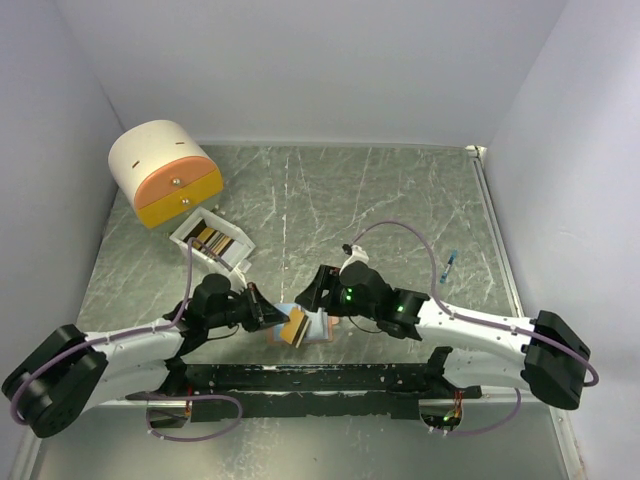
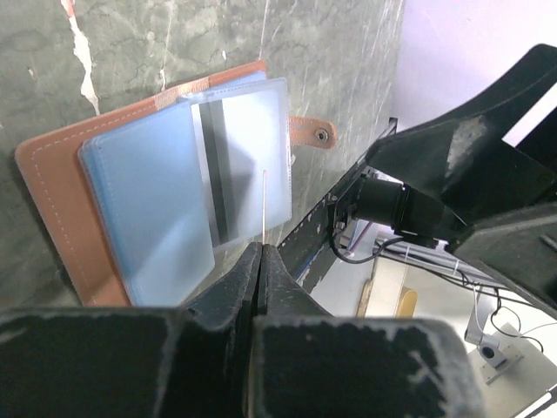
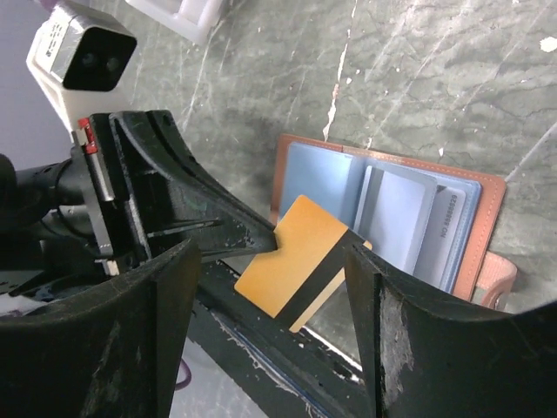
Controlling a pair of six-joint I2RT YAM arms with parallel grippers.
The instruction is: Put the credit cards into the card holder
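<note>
My left gripper is shut on a gold card with a black stripe, held edge-on over the open card holder, a tan leather folder with pale blue and clear sleeves on the table. My right gripper is part open beside it, to the right in the top view, with the card visible between its fingers in the right wrist view.
A white tray of cards stands at the back left, below a cream cabinet with orange and yellow drawers. A pen lies at the right. The middle back of the table is clear.
</note>
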